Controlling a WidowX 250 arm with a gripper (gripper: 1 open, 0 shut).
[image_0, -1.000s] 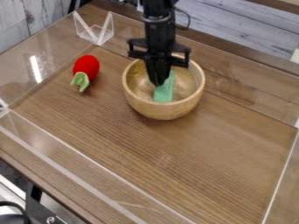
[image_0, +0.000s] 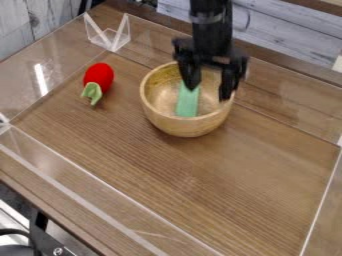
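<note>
A wooden bowl (image_0: 183, 120) sits near the middle of the table with a mint green object (image_0: 190, 101) inside it. My black gripper (image_0: 206, 65) hangs over the back of the bowl, its fingers blurred and reaching down toward the rim, open. A red vegetable-like object with a green end (image_0: 98, 82) lies to the left of the bowl.
A clear wire-like or plastic holder (image_0: 110, 33) stands at the back left. The wooden table (image_0: 187, 195) is bare in front and to the right. Its left edge borders a dark area at lower left.
My gripper has moved from low over the bowl up and to the right over its back part. The bowl and the red object look unmoved.
</note>
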